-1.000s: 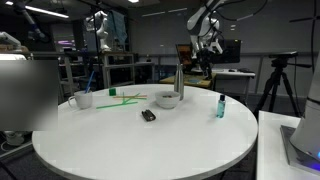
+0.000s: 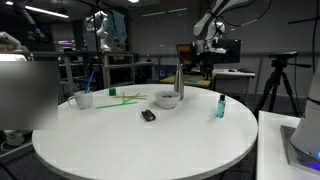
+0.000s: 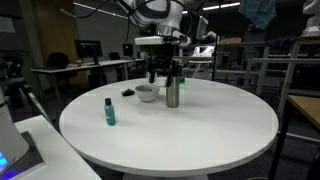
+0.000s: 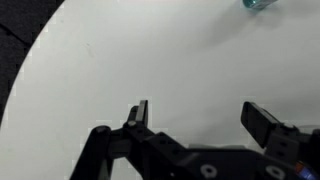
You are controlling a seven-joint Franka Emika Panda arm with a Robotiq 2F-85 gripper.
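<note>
My gripper is open in the wrist view, with bare white table between its fingers. In exterior view 2 the gripper [image 3: 160, 76] hangs above the table, overlapping the bowl and grey cylinder in the picture. The first exterior view has the gripper [image 2: 207, 71] small and at the back right. A teal bottle [image 2: 221, 106] stands upright near the table's right side. Only part of this bottle [image 4: 258, 3] shows at the wrist view's top edge. A white bowl [image 2: 167, 100] stands beside a tall grey cylinder [image 2: 179, 80].
The round white table [image 2: 130, 145] has a wide clear front. A small black object [image 2: 148, 115] lies near the bowl. At the left stands a white mug [image 2: 82, 100] with a blue item in it; green sticks [image 2: 117, 103] lie nearby. Loose cables hang by the arm.
In the first exterior view, the arm has turned and shifted to the right over the last second. The objects on the table stay where they were.
</note>
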